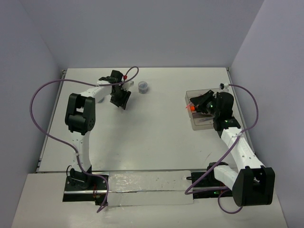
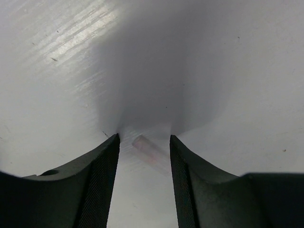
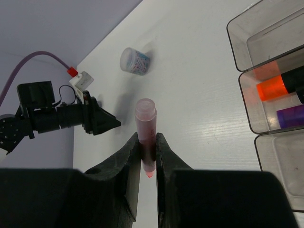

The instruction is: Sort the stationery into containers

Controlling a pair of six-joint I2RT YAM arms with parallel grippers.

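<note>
In the right wrist view, my right gripper is shut on a pale pink stick-shaped item point(image 3: 146, 118), which stands up between its fingers. From the top, this gripper hangs over the container box point(image 1: 189, 110) on the right. My left gripper is low over the far left of the table, open with a gap between its fingertips. A faint pale pinkish stick point(image 2: 151, 153) shows between the left fingers; whether they touch it I cannot tell.
A clear cup point(image 3: 135, 61) with small colored pieces inside stands right of the left gripper. One box compartment holds an orange-and-black item point(image 3: 275, 87) and a purple item point(image 3: 290, 116); its neighbours look empty. The table's middle point(image 1: 152, 128) is clear.
</note>
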